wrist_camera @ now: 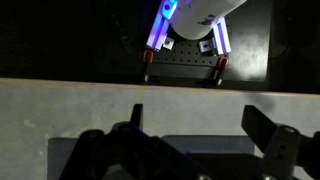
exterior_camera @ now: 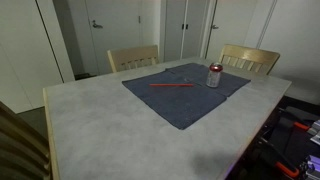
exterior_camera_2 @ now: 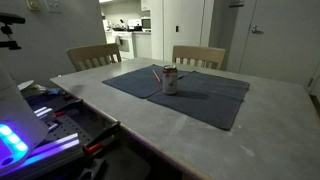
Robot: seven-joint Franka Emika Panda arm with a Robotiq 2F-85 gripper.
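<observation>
A can [exterior_camera: 214, 76] with a red top stands upright on the dark grey cloth [exterior_camera: 188, 110] spread over the table. To its left in exterior view 1 lies a thin red stick [exterior_camera: 171, 85], flat on the cloth. From the other side, the can [exterior_camera_2: 169, 81] stands near the cloth's front edge, and the stick's end [exterior_camera_2: 156, 73] shows just behind it. My gripper is open in the wrist view, its dark fingers wide apart and nothing held between them. Below them are the pale table edge and part of the cloth [wrist_camera: 65, 148]; neither can nor stick shows there.
The pale table [exterior_camera: 90, 120] has wide bare room left of the cloth in exterior view 1. Wooden chairs [exterior_camera: 133, 57] stand around it. My white arm [exterior_camera_2: 20, 120] rises beside the table's near edge in exterior view 2.
</observation>
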